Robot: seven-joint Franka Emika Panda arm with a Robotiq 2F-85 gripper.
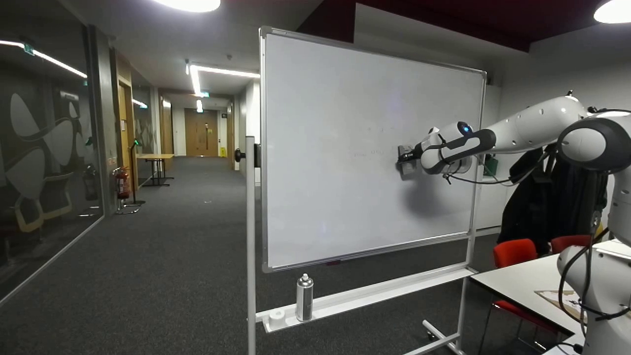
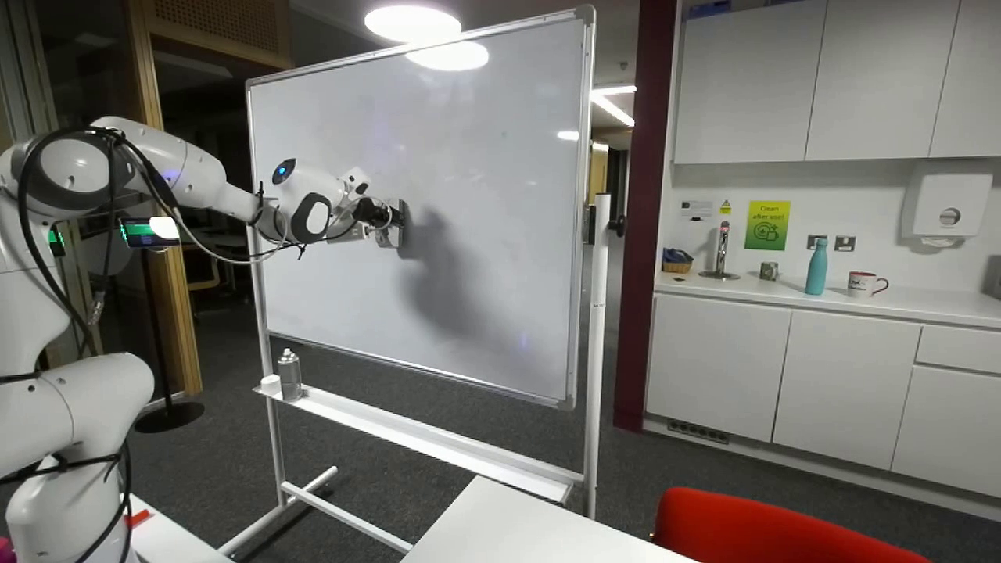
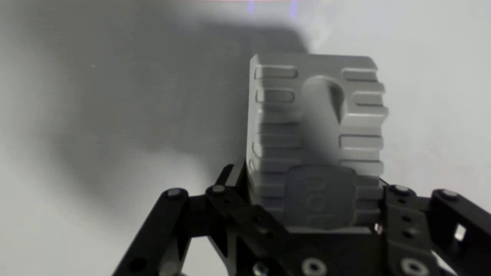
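Note:
A grey ridged whiteboard eraser (image 3: pixel 317 124) fills the middle of the wrist view, with my gripper shut on its lower part. One black finger grips each side. In both exterior views the eraser (image 1: pixel 407 171) is at the face of the whiteboard (image 1: pixel 331 195), right of the board's middle in the first and left of it in the second; whether it presses flat cannot be told. Faint marks (image 1: pixel 369 153) show on the board just left of the eraser in the first exterior view.
On the stand's lower shelf (image 1: pixel 378 293) are a silver spray can (image 1: pixel 304 299) and a small white object (image 1: pixel 276 319). A white table (image 1: pixel 526 284) and red chairs (image 1: pixel 513 252) stand nearby. Most of the board's face is unobstructed.

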